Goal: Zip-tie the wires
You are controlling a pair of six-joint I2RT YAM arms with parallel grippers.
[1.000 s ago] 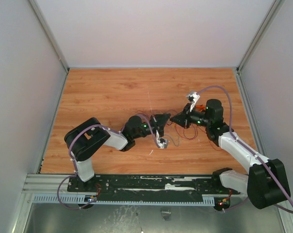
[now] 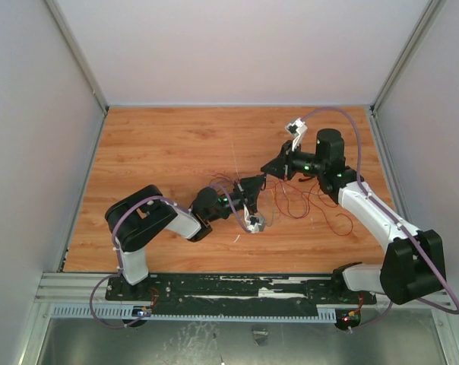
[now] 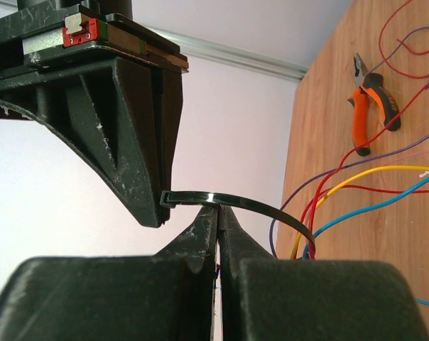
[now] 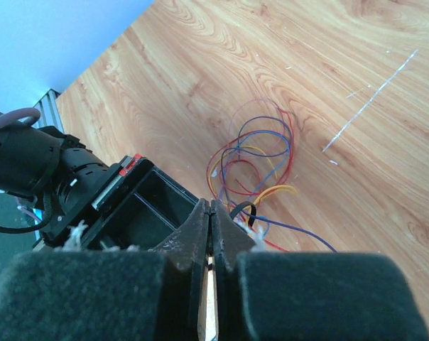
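Observation:
Red, blue and yellow wires (image 4: 261,145) lie loosely on the wooden table. A black zip tie (image 3: 257,206) arches over a bunch of them in the left wrist view. The left gripper is shut, the tie crossing at its fingertips; whether it pinches the tie cannot be told. The right gripper is shut too, a dark loop just beyond its tips; nothing clearly shows between its fingers. The two grippers meet near the table's middle in the top view, the right one above and right of the left.
Orange-handled pliers (image 3: 360,114) lie among the wires, partly under the right arm. The back left of the table (image 2: 161,137) is bare wood. Light walls enclose the table on the back and sides.
The right arm has moved toward the back and a little left in the top view. The left arm has shifted only slightly.

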